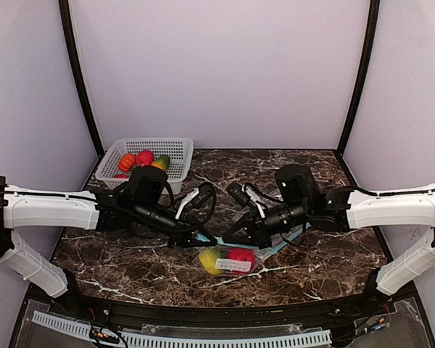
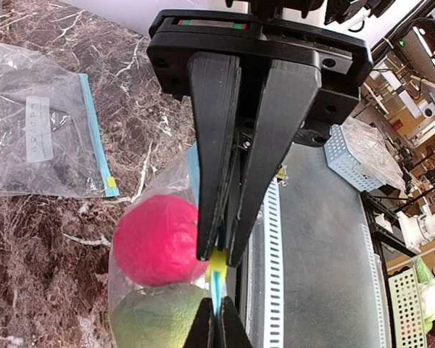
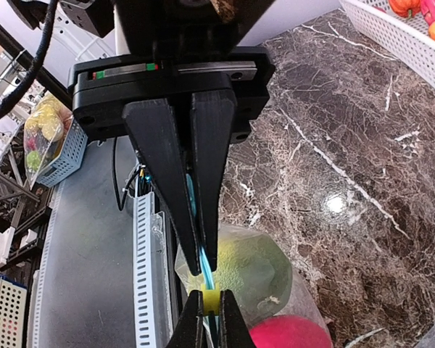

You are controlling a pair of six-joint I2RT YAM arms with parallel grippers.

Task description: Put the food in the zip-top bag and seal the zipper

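Observation:
A clear zip bag (image 1: pixel 232 264) holding a red food item (image 2: pixel 156 239) and a yellow-green one (image 3: pixel 250 272) stands at front centre, under both grippers, which meet at its blue zipper strip (image 3: pixel 206 268). My left gripper is shut at the blue zipper strip, close beside the other gripper's tips. My right gripper is shut on the zipper strip's yellow tab. Whether the zipper is sealed I cannot tell.
A white basket (image 1: pixel 177 156) with several toy foods stands at the back left. Another empty bag lies to the right, behind the right arm. The marble table is clear at front left and front right.

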